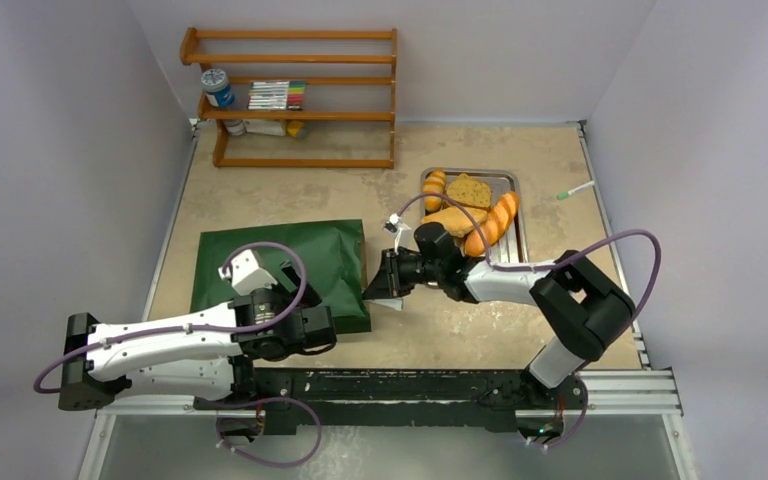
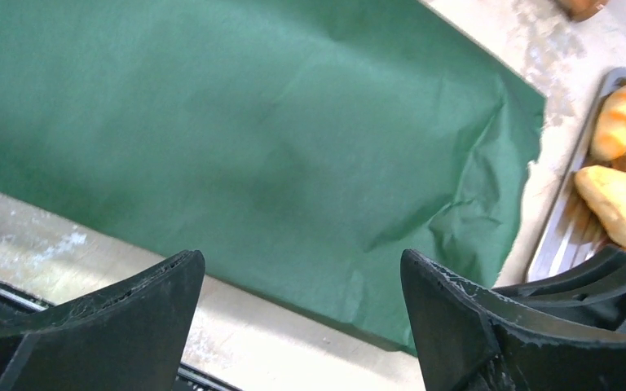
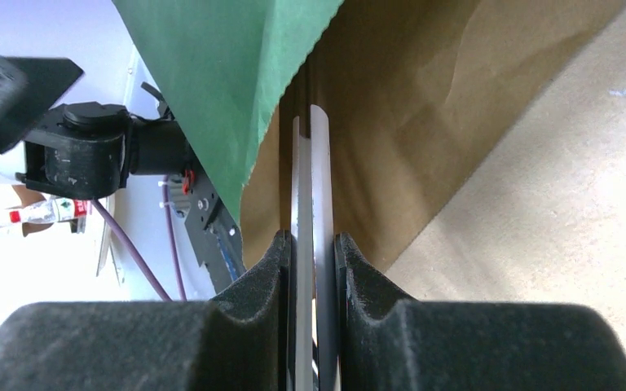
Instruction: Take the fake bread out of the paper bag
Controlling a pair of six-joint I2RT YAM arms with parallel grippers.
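The green paper bag [image 1: 275,240] lies flat on the counter; its brown inside [image 3: 448,122] shows at the opening in the right wrist view. My left gripper is open above the bag, nothing between its fingers. My right gripper is at the bag's opening, closed around two long pale, thin pieces [image 3: 320,179] that reach into it; what they are is unclear. Several fake breads [image 1: 495,220] sit on a metal tray [image 1: 513,182] behind the right arm; whether any bread is inside the bag cannot be seen.
A wooden shelf [image 1: 340,115] with jars and markers stands at the back left. A white-and-green marker [image 1: 575,191] lies at the right. Bare counter lies between shelf and bag and in front of the right arm.
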